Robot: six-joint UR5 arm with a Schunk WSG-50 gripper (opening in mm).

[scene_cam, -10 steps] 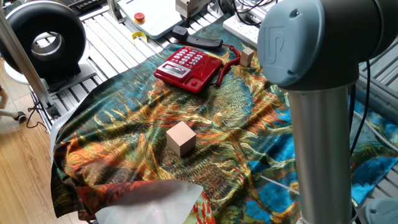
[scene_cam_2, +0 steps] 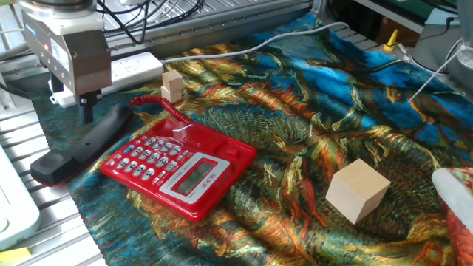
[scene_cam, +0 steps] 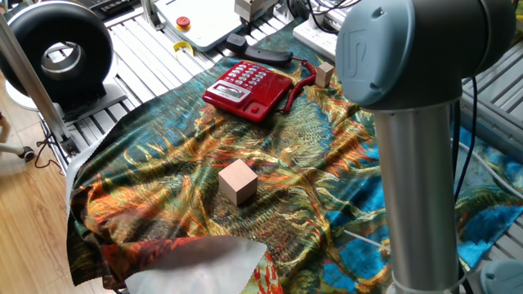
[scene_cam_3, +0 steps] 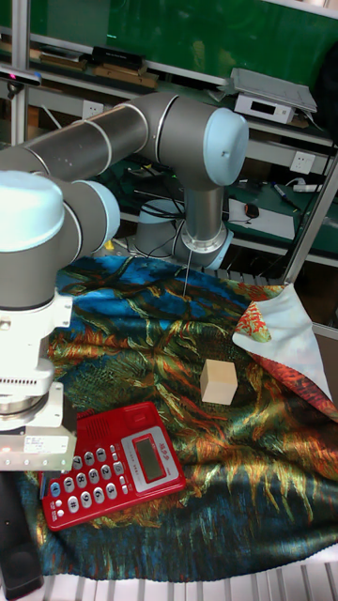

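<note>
A red desk phone (scene_cam_2: 174, 166) with grey keys and a small display lies on the patterned cloth. Its black handset (scene_cam_2: 66, 159) is off the base, lying alongside it, joined by a coiled red cord (scene_cam_2: 159, 103). At the handset's far end, in exterior view 2, my gripper (scene_cam_2: 71, 108) points downward with its two dark fingers (scene_cam_2: 87, 109) apart. Nothing shows held between them; whether a fingertip touches the handset cannot be made out. Exterior view 3 shows the gripper body (scene_cam_3: 40, 446) beside the phone, its fingers hidden. Only its lower body shows at the top of exterior view 1.
A large wooden cube (scene_cam_2: 358, 191) and a smaller wooden block (scene_cam_2: 171, 86) rest on the cloth (scene_cam: 155, 163). Behind the gripper lies a white power strip (scene_cam_2: 122, 74). The cloth has raised folds and a turned-up pale corner (scene_cam: 200, 269). Open cloth surrounds the large cube.
The gripper body at the top of exterior view 1 has shifted slightly up and right, and the arm's blue-capped joint has moved a little. Phone, handset and wooden pieces stay in place.
</note>
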